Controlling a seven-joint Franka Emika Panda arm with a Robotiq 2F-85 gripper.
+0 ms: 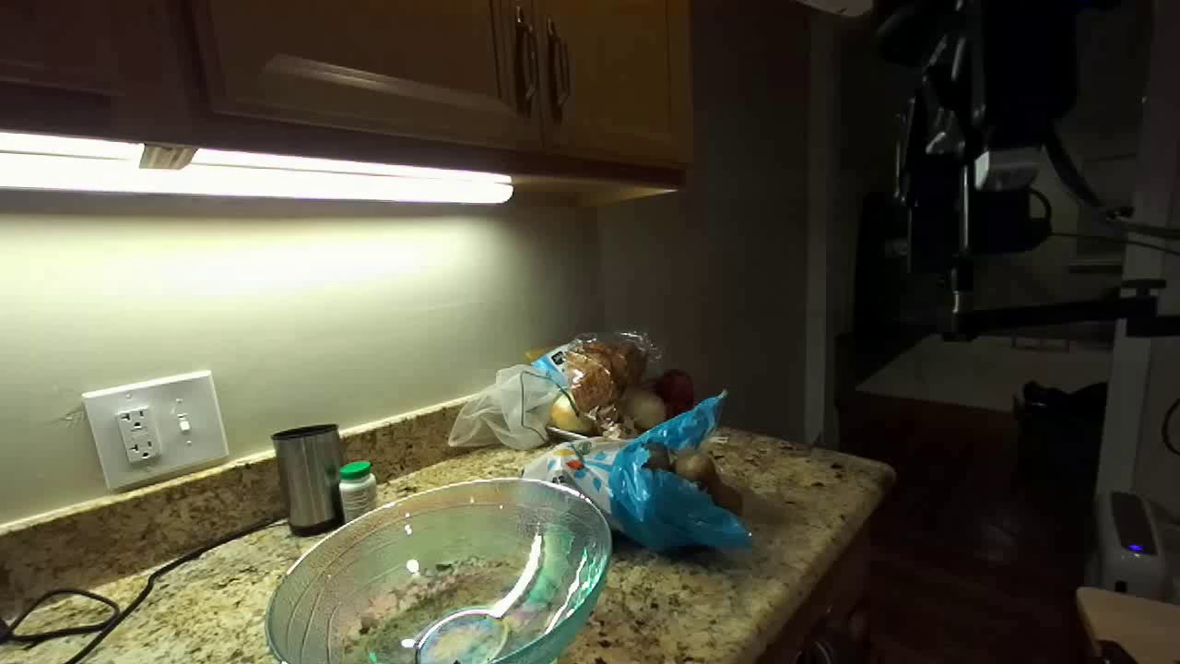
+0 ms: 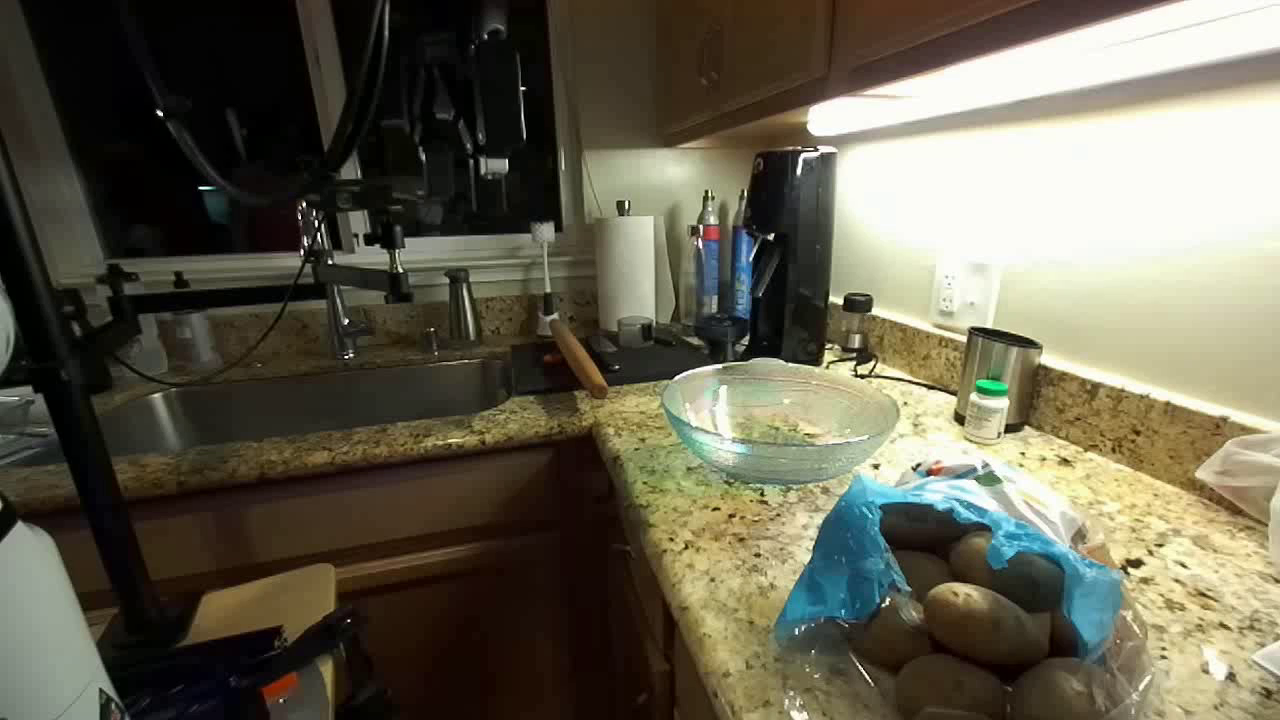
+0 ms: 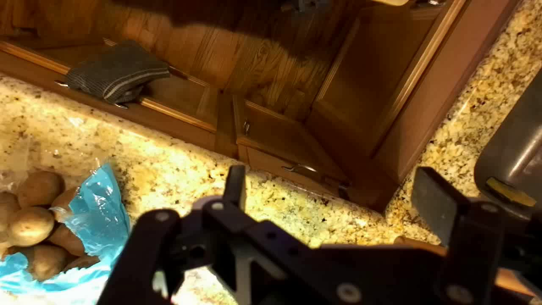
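In the wrist view my gripper stands wide open over the counter's front edge, its two dark fingers far apart with nothing between them. The arm is a dark shape high up in both exterior views, where its fingers are hard to make out. A large clear glass bowl (image 2: 780, 422) rests on the counter and looks empty. Beside it lies an open blue and clear plastic bag (image 2: 828, 564) of potatoes (image 2: 984, 624). The same potatoes (image 3: 31, 226) show at the left of the wrist view, clear of the fingers.
Behind the bowl are a steel cup (image 2: 999, 366) and a green-capped bottle (image 2: 987, 412). Bagged bread (image 1: 603, 371) sits in the far corner. A wooden handle (image 2: 578, 358) lies near the sink (image 2: 312, 402). Cabinets (image 1: 365, 55) overhang the counter.
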